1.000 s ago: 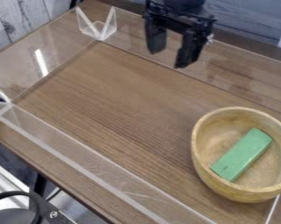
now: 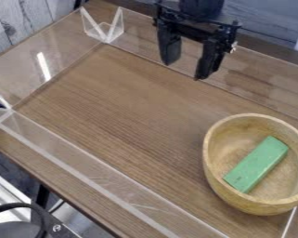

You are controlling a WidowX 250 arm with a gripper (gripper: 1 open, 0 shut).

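My black gripper (image 2: 189,58) hangs over the upper middle of the wooden surface, its two fingers apart with nothing seen between them. At the lower right sits a round wooden bowl (image 2: 217,139) holding a green rectangular block (image 2: 255,164).
A small clear plastic V-shaped piece (image 2: 103,26) stands at the upper left. Black cables or hardware (image 2: 18,221) show at the lower left corner, beyond the surface's edge. The middle and left of the wooden surface are otherwise clear.
My gripper has shifted slightly within the upper middle, lower and further to the right in the view than about a second ago. The bowl and block look unchanged.
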